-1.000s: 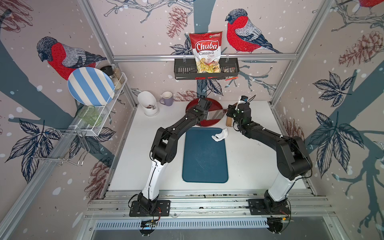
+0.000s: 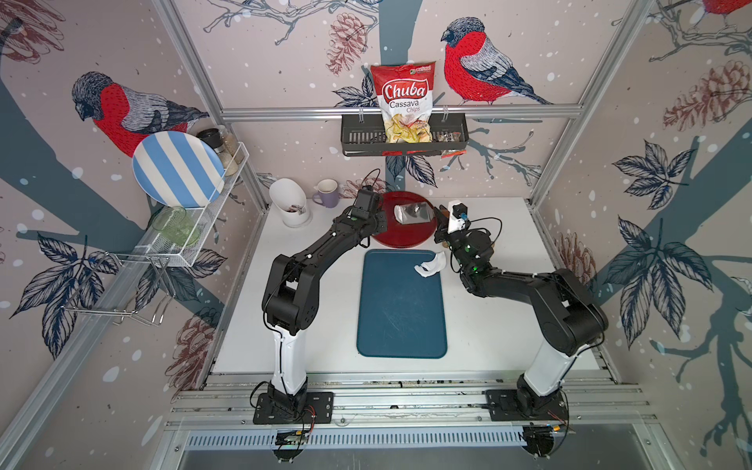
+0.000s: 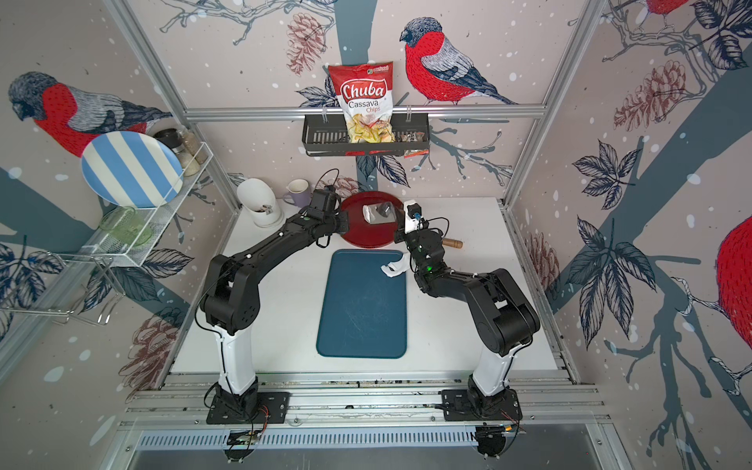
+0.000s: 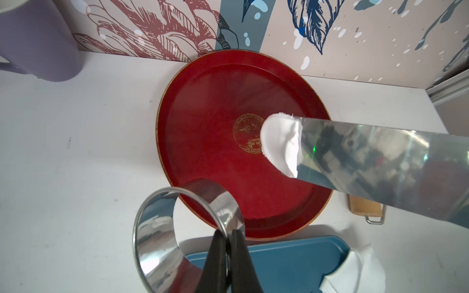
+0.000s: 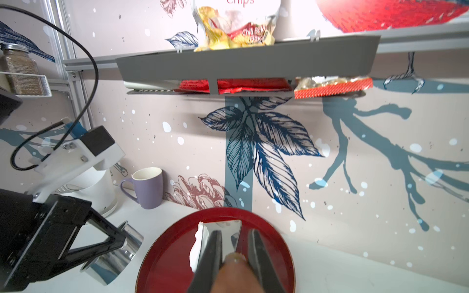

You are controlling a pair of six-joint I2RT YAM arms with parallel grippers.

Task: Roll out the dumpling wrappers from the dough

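Observation:
A metal ring cutter [image 4: 144, 244] hangs tilted from my left gripper, which is shut on its thin rim near the red plate's left front edge. My right gripper is shut on the wooden handle [image 5: 237, 273] of a wide metal spatula [image 4: 371, 161]. That blade reaches over the red plate [image 4: 200, 122] with a flat white piece of dough [image 4: 281, 141] at its tip. More white dough [image 2: 431, 264] lies crumpled on the far right corner of the blue board [image 2: 402, 313].
A purple mug [image 2: 326, 193] and a white container [image 2: 289, 201] stand at the back left. Behind my right gripper, a wooden handle [image 3: 452, 243] shows on the table. Above the plate hangs a dark shelf [image 2: 364, 137]. Most of the blue board is bare.
My left gripper has moved left, from over the plate to its left side. The right gripper has shifted left and the spatula blade now sits farther back over the plate.

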